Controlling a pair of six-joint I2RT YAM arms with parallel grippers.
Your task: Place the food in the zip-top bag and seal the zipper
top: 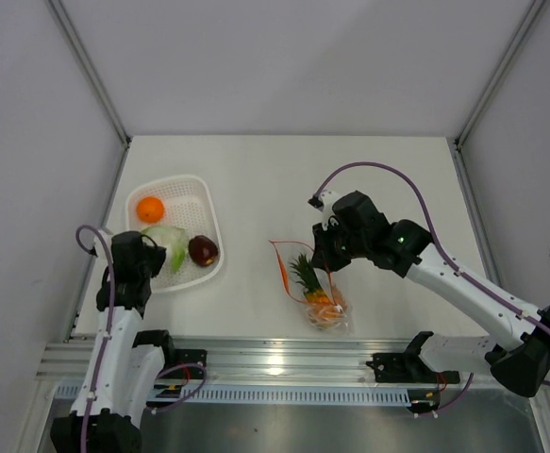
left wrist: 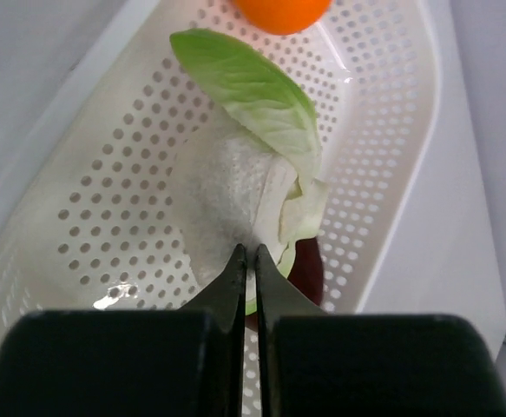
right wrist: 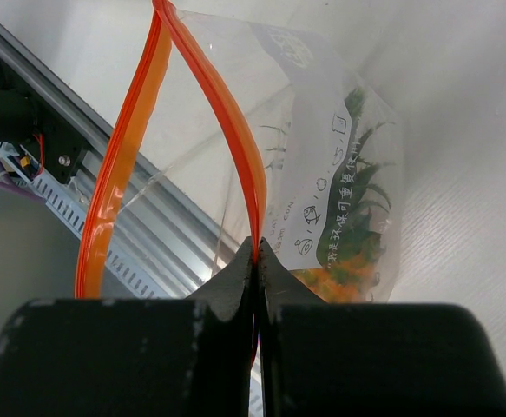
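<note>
In the white perforated basket (top: pixel 194 193), my left gripper is shut at the pale cabbage (left wrist: pixel 231 195); whether any leaf is between its fingertips is unclear. An orange (top: pixel 150 209) and a dark round purple item (top: pixel 203 250) share the basket. My right gripper is shut on the orange zipper edge of the clear bag (right wrist: pixel 322 130), whose other edge hangs apart. A pineapple-like food with green leaves (top: pixel 308 278) and an orange body lies inside the bag.
The white table (top: pixel 256 179) is clear between basket and back wall. A metal rail (top: pixel 275 345) runs along the front edge, and walls enclose the sides.
</note>
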